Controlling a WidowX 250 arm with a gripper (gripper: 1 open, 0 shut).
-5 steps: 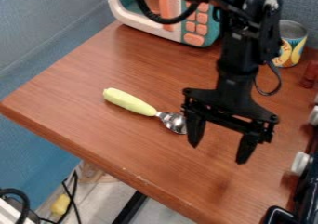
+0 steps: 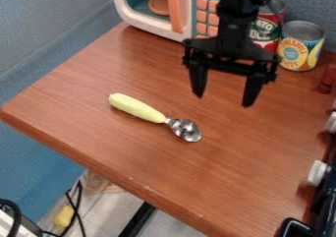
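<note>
My black gripper (image 2: 223, 91) hangs above the back right of the wooden table, its two fingers spread open with nothing visible between them. To its front left lies a spoon (image 2: 184, 130) with a pale yellow handle and a metal bowl, apart from the gripper.
A toy microwave (image 2: 155, 9) stands at the back, with a red can (image 2: 264, 29) and a yellow-labelled can (image 2: 301, 52) to its right. A small red object (image 2: 327, 82) and dark equipment line the right edge. The table's front and left are largely clear.
My gripper has moved back and upward, away from the spoon and toward the microwave and cans. The spoon lies where it was.
</note>
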